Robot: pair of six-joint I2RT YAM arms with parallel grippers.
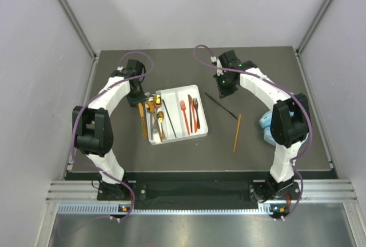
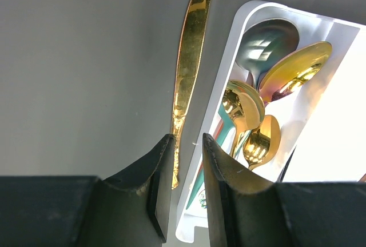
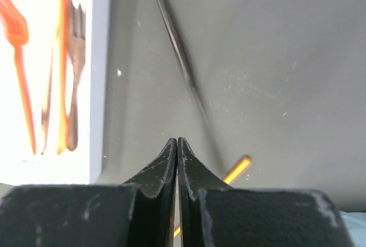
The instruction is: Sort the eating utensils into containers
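The white divided tray (image 1: 178, 136) holds spoons in its left compartment and forks and knives in its right one, such as the orange fork (image 3: 17, 35). A gold knife (image 2: 187, 64) lies outside it, along the left wall. My open left gripper is over that knife and the tray's edge, nothing between its fingers. A dark stick-like utensil (image 1: 220, 105) lies right of the tray, with an orange one (image 1: 237, 132) below it. My right gripper is shut above them, nothing visible between its fingers.
A light blue object (image 1: 269, 130) sits at the far right, partly behind the right arm. The back of the grey table (image 1: 171, 64) is clear, as is the front left.
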